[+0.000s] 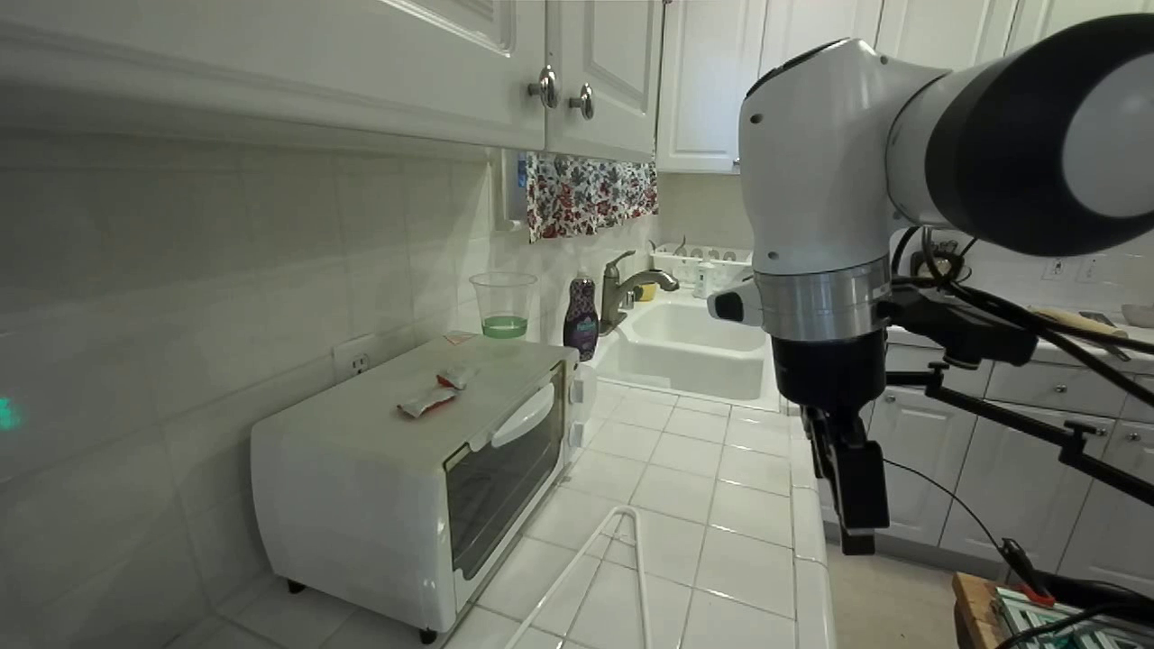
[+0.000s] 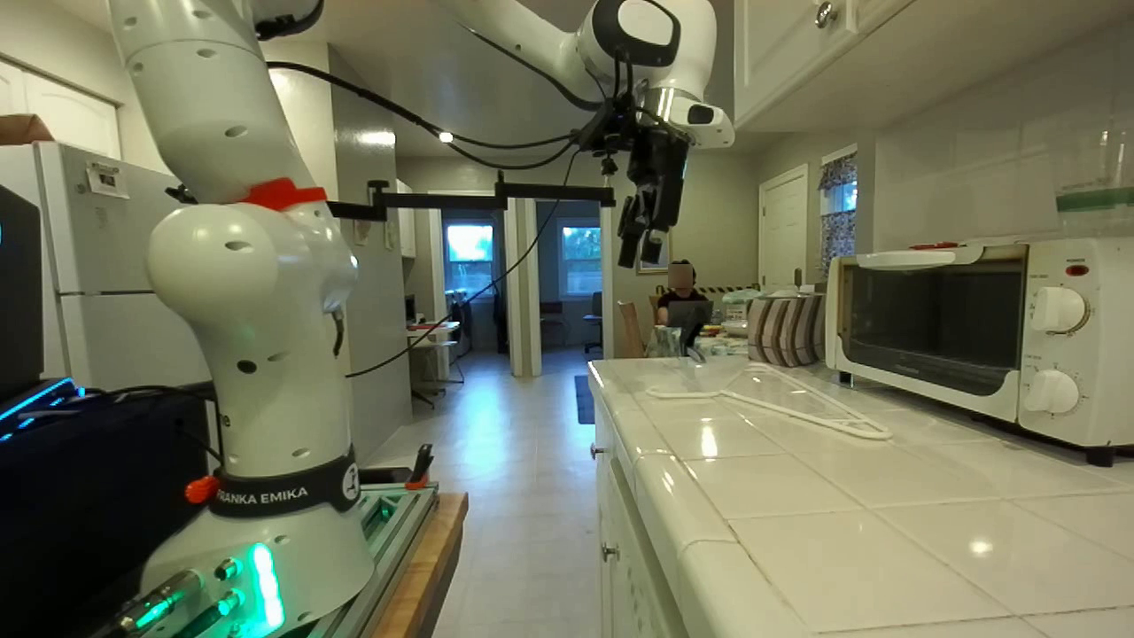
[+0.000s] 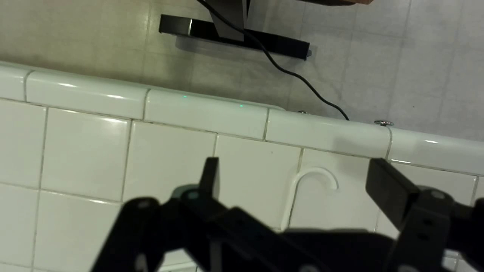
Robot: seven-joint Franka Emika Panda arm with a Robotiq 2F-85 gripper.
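A white plastic hanger [image 2: 804, 400] lies flat on the tiled counter [image 2: 749, 455], in front of the toaster oven. In the wrist view the curved hook of the hanger [image 3: 293, 199] shows between my spread fingers, well below them; much of its body is hidden by the gripper. My gripper points down with its fingers wide apart and nothing between them. From the side it hangs high over the counter's front edge, clear of the hanger. The white toaster oven [image 1: 357, 465] has its glass door closed.
On the oven lie small torn packets [image 1: 428, 401] and a clear cup [image 1: 504, 304] with green liquid. A dark soap bottle [image 1: 581, 318] stands near the sink [image 1: 692, 362]. Cabinets [image 1: 465, 65] overhang the oven. The counter between oven and sink is bare but for the soap bottle.
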